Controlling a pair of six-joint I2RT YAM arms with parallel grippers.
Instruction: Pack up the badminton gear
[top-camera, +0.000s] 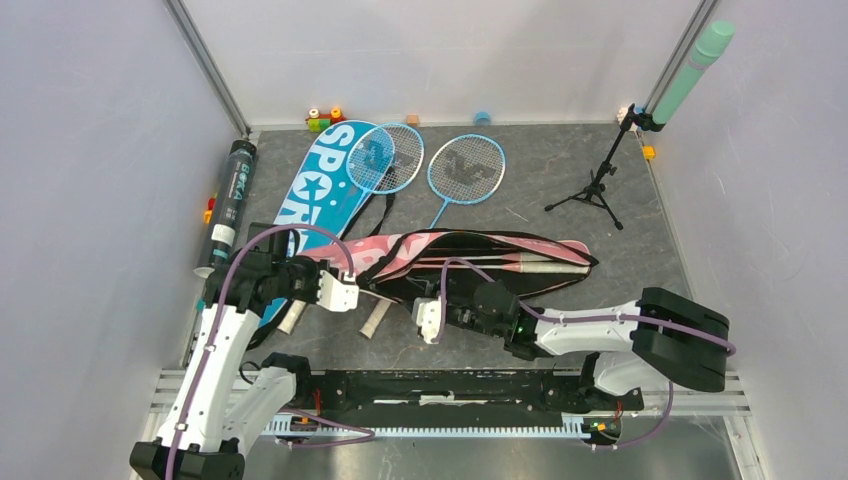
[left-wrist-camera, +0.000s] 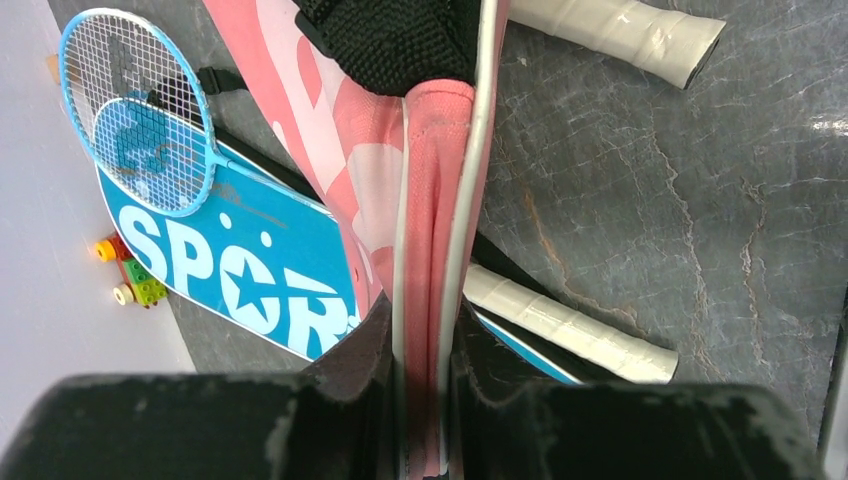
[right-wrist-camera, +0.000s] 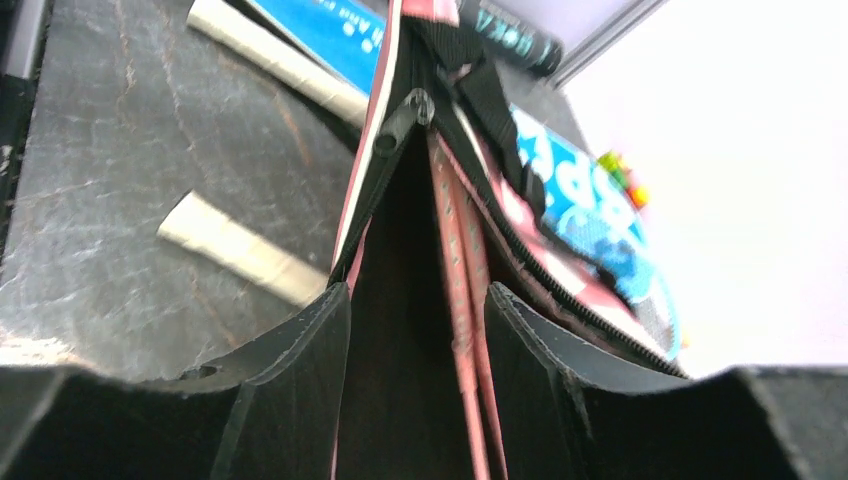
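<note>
The pink-and-black bag (top-camera: 470, 240) lies open across the middle, with pale racket handles (top-camera: 540, 267) inside. My left gripper is shut on the pink end of that bag (left-wrist-camera: 437, 200), which hangs as a narrow fold between its fingers. In the right wrist view my right gripper stands open at the bag's dark opening. One finger (right-wrist-camera: 330, 310) is close to the near zip edge; whether it touches cannot be told. A zip pull (right-wrist-camera: 398, 125) shows beyond. Two blue rackets (top-camera: 385, 160) lie at the back, one partly over a blue bag (top-camera: 312, 185).
Loose pale handles (top-camera: 376, 318) stick out on the near side of the bag. A black tube (top-camera: 232, 200) lies along the left wall. A tripod (top-camera: 597, 185) and a green tube (top-camera: 692, 68) stand back right. Grey floor is bare at right.
</note>
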